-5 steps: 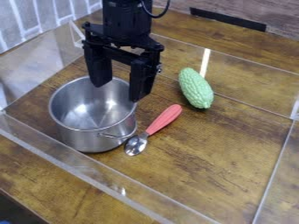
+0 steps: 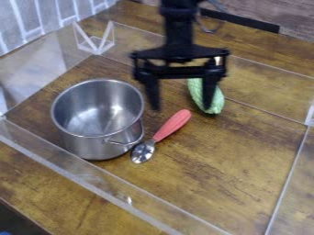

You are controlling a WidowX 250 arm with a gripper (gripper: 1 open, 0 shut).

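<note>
The black gripper (image 2: 179,84), blurred by motion, hangs open in the upper middle, between a steel pot and a green bitter melon, partly in front of the melon. The steel pot (image 2: 98,119) stands at the left with nothing visible inside. A spoon with a red handle (image 2: 171,123) lies just right of the pot, its metal bowl toward the front. The bitter melon (image 2: 207,100) lies behind the spoon to the right, its upper part partly hidden by the gripper.
The wooden table (image 2: 233,184) is clear at the front right. Transparent panels or strips edge the work area at the left, front and right. A white brick wall stands at the back left.
The gripper has moved from over the pot to the right and back, toward the bitter melon. The pot, spoon and melon appear unmoved.
</note>
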